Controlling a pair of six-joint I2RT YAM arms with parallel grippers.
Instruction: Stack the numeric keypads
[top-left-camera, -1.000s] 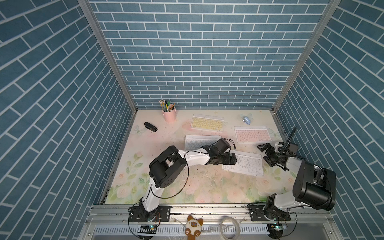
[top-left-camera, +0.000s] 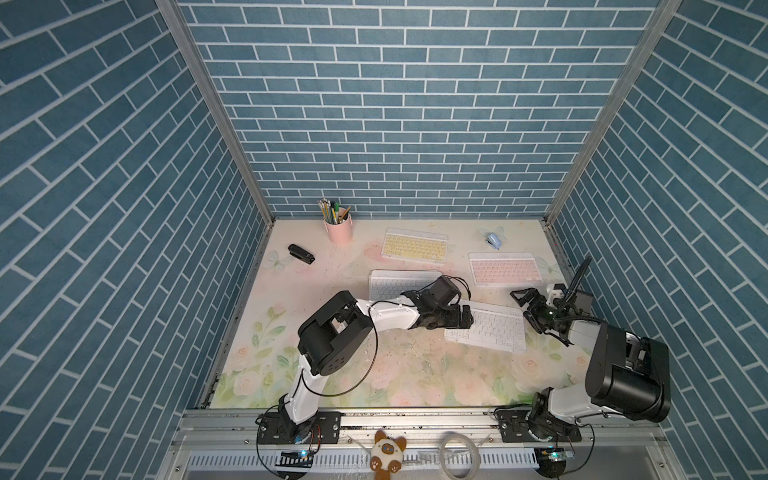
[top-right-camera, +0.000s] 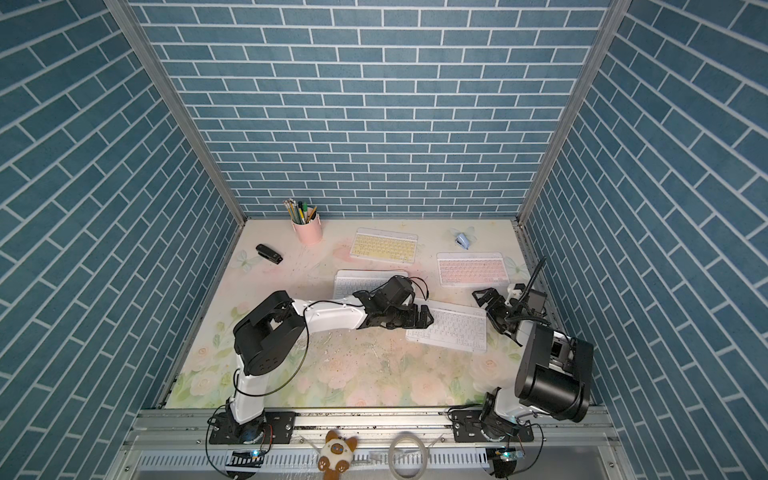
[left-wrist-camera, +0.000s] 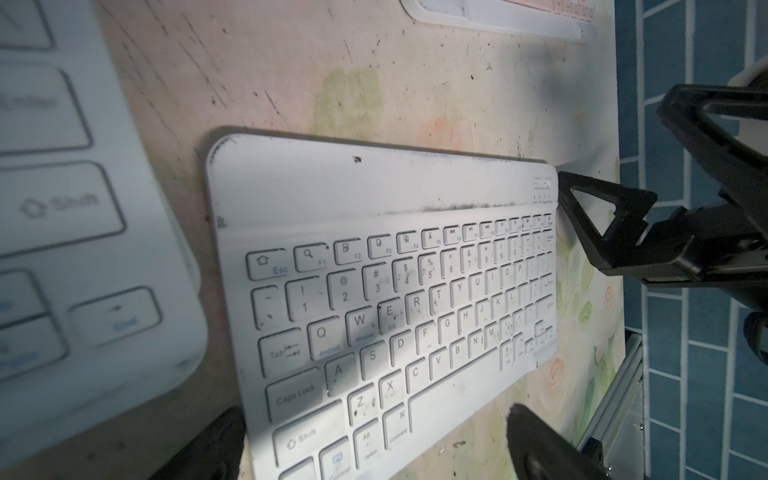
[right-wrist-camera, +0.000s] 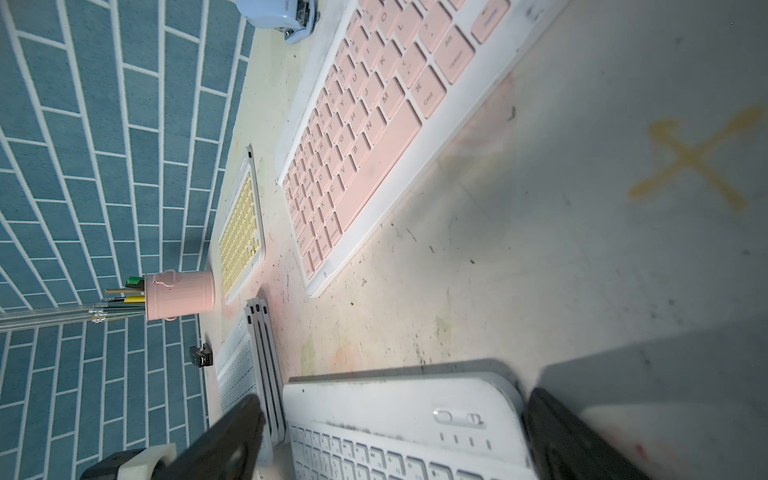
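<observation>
A white keyboard (top-left-camera: 492, 328) lies flat at the centre right; in the left wrist view it fills the middle (left-wrist-camera: 384, 184). A stack of white keyboards (top-left-camera: 392, 278) sits left of it, partly under my left arm. My left gripper (top-left-camera: 459, 318) is low over the white keyboard's left end, its fingertips (left-wrist-camera: 532, 440) spread apart. My right gripper (top-left-camera: 528, 305) stands open at that keyboard's upper right corner, which lies between its fingers in the right wrist view. A pink keyboard (top-left-camera: 504, 268) and a yellow keyboard (top-left-camera: 414, 245) lie behind.
A pink pen cup (top-left-camera: 339, 230) and black stapler (top-left-camera: 301, 253) stand at the back left. A small blue object (top-left-camera: 493, 240) is behind the pink keyboard. The front and left of the table are clear. The right wall is close to my right arm.
My right gripper has shifted very slightly at the keyboard's upper right corner. The left arm and the keyboards have not visibly moved.
</observation>
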